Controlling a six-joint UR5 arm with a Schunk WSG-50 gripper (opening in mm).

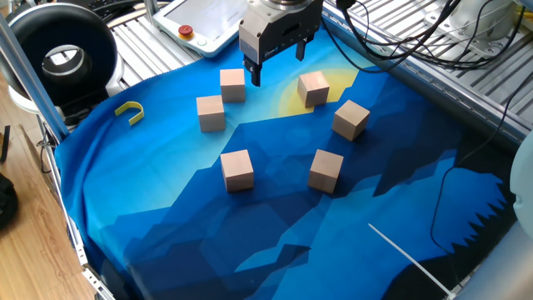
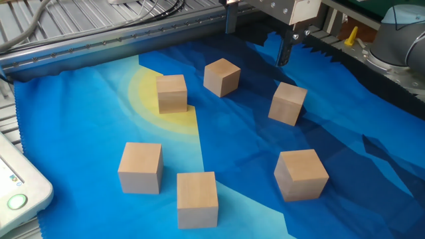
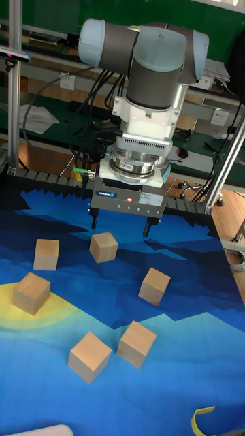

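Several plain wooden cubes stand apart on a blue patterned cloth, roughly in a ring. In the first view, one cube (image 1: pixel 313 88) rests at the yellow patch, with another cube (image 1: pixel 351 120) close by. A pair, one cube (image 1: pixel 232 85) and its neighbour (image 1: pixel 211 113), sits on the light blue part; two more, a left cube (image 1: pixel 237 170) and a right cube (image 1: pixel 325 171), lie on the dark blue. Above the cloth hangs my gripper (image 3: pixel 120 226), pointing down and open, its two fingers wide apart. Nothing is between them, and no cube touches it.
A yellow curved strip (image 1: pixel 130 112) lies near the cloth's edge. The teach pendant (image 1: pixel 200 23) with its red button rests beside the cloth, and black cables (image 1: pixel 416 42) run along the rail. Bare cloth surrounds the cubes and fills the ring's middle.
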